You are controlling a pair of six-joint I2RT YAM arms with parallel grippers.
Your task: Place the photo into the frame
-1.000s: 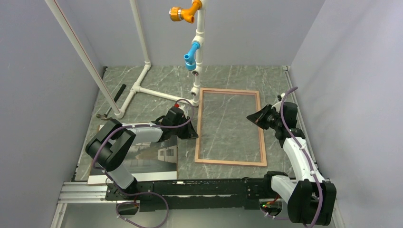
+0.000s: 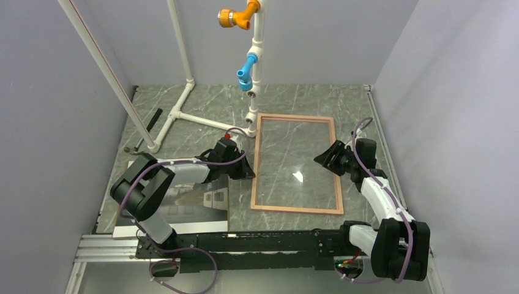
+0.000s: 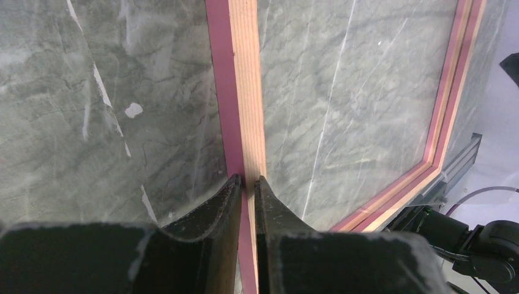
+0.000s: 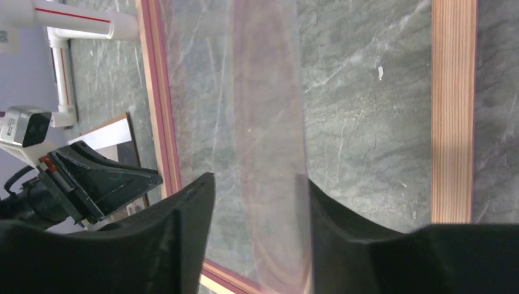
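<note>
The photo (image 2: 202, 211) lies on the left of the table, partly covered by my left arm. The wooden frame (image 2: 297, 210) lies flat in the middle, with a clear pane (image 2: 294, 147) inside it. My left gripper is shut on the frame's left bar (image 3: 248, 110). Over the frame's right side, my right gripper is part open, its fingers (image 4: 199, 208) apart above the pane. A pinkish translucent band runs between those fingers in the right wrist view; I cannot tell whether it is a reflection or a film edge.
White pipes (image 2: 211, 122) stand at the back left, close to the frame's far left corner. A black-handled tool (image 2: 153, 120) lies behind the photo. Bare table shows to the frame's right.
My right gripper has opened from shut and turned slightly, staying near the frame's right bar. A bright glare has appeared on the pane. The left arm is still.
</note>
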